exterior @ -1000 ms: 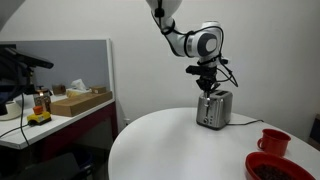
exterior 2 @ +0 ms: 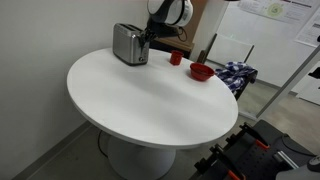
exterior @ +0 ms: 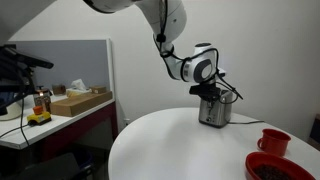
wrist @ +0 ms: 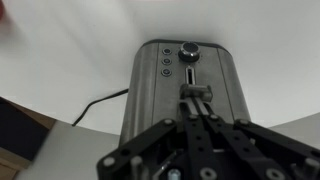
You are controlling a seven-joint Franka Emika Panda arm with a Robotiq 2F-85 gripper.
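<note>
A silver toaster (exterior: 214,110) stands upright on the white round table (exterior 2: 150,95). In the wrist view, its end panel carries a black knob (wrist: 189,51), small buttons (wrist: 166,61) and a lever (wrist: 197,91) in a vertical slot. My gripper is shut right at that lever, its fingertips close together beside it or touching it; exact contact is hard to tell. Nothing shows gripped between the fingers. From the side, the gripper (exterior: 208,95) is at the toaster's upper front, hiding part of it.
A red mug (exterior: 273,142) and a red bowl (exterior: 280,167) with dark contents sit on the table's other side. A black cord (wrist: 98,100) trails from the toaster. Much of the tabletop is bare. A wall stands behind the toaster.
The arm's wrist has come down, and the gripper sits lower against the toaster's front. The toaster, mug and bowl have stayed in place.
</note>
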